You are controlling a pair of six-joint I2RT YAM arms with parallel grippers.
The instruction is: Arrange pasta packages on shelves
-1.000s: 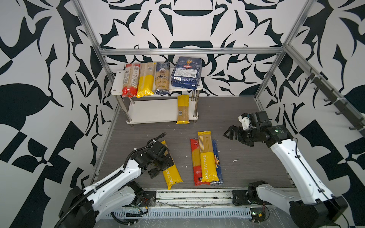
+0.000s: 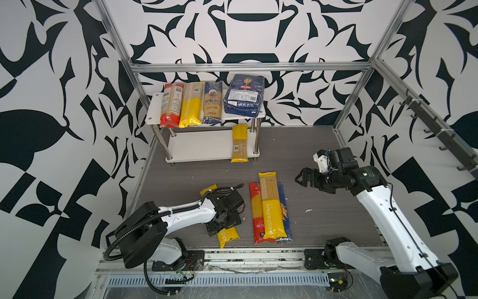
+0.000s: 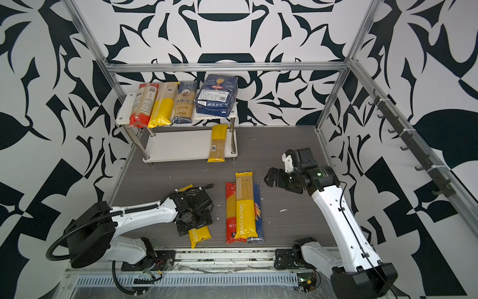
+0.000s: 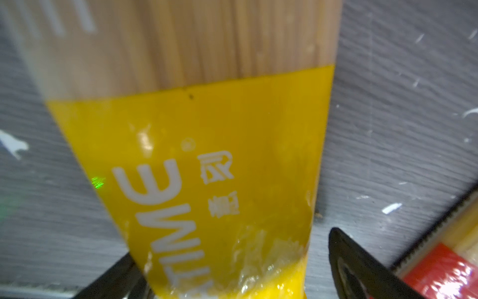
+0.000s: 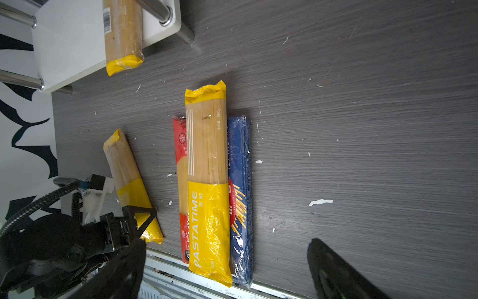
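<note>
A yellow pasta package (image 2: 228, 236) lies tilted on the table; my left gripper (image 2: 226, 219) is open right over it, the package filling the left wrist view between the blurred fingers. A stack of a red package (image 2: 255, 204), a yellow package (image 2: 271, 209) on top and a blue package (image 2: 283, 209) lies right of it. My right gripper (image 2: 303, 178) hangs open above the table, right of the stack. The white shelf unit holds red (image 2: 171, 104), yellow (image 2: 191, 104), brown (image 2: 212, 102) and dark blue (image 2: 243, 97) packages on top, and one yellow package (image 2: 239, 144) below.
The lower shelf (image 2: 199, 147) is bare left of its package. Table (image 2: 318, 149) space is clear right of the shelf and stack. Patterned walls and metal frame rails enclose the workspace; a rail with hooks runs along the right.
My left arm has swung right, bringing its gripper over the middle and lower part of the tilted yellow package. The right arm has shifted very slightly; the packages look unmoved.
</note>
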